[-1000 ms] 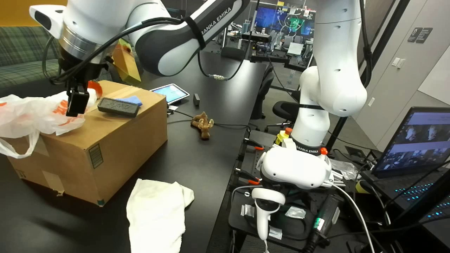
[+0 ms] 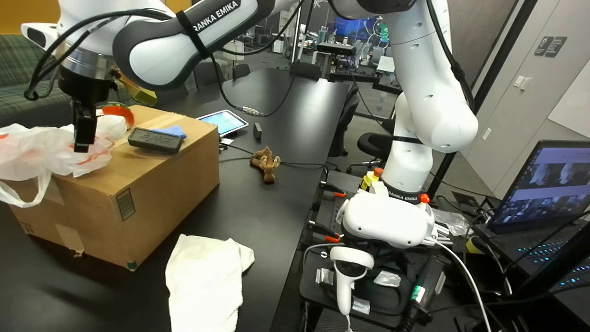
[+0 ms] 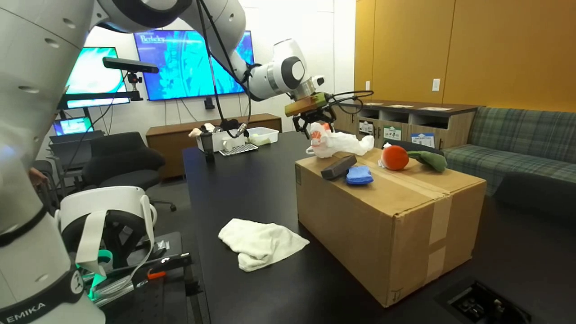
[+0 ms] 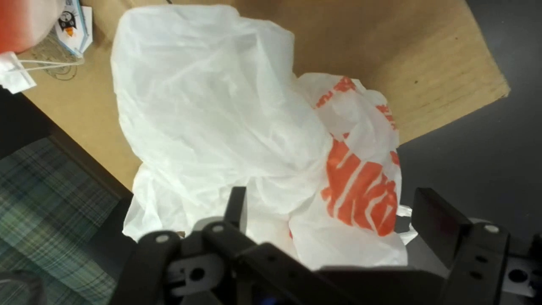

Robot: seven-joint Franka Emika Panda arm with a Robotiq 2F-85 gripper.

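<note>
A crumpled white plastic bag with red print lies on top of the cardboard box; in exterior view 1 part of it hangs past the box edge. My gripper is open over the bag, a black finger to the left and the other to the right, with the bag's white and red folds below the gap. From the side, the fingers point down in front of the bag, and I cannot tell whether they touch it. Their tips are partly hidden by the bag in exterior view 2.
Sharing the box top are a dark eraser, a blue sponge, a red round toy and a green cloth-like item. A white towel and a small brown plush lie on the black table, otherwise mostly clear beside the box.
In exterior view 1 the arm and gripper have shifted left along the bag, and the hand has turned to a more upright pose. The bag and the other objects look unmoved.
</note>
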